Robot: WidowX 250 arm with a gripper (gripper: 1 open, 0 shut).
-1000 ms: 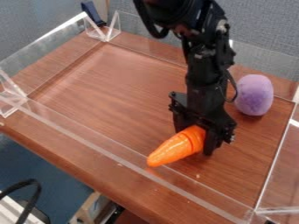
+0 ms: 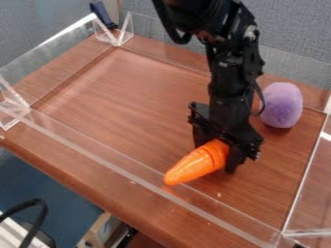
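My black gripper (image 2: pixel 225 143) reaches down from the top to the right part of the wooden tray floor. An orange carrot (image 2: pixel 193 167) lies at its fingers, tip toward the lower left, its upper end between them; the gripper looks shut on it. Behind the gripper on the right, a round purple object (image 2: pixel 282 105) rests on the wood.
Clear plastic walls (image 2: pixel 155 194) edge the wooden surface (image 2: pixel 116 107), whose left and middle are free. A dark blue object (image 2: pixel 104 15) is at the top left, beyond the wall. Blue floor and a cable show at the lower left.
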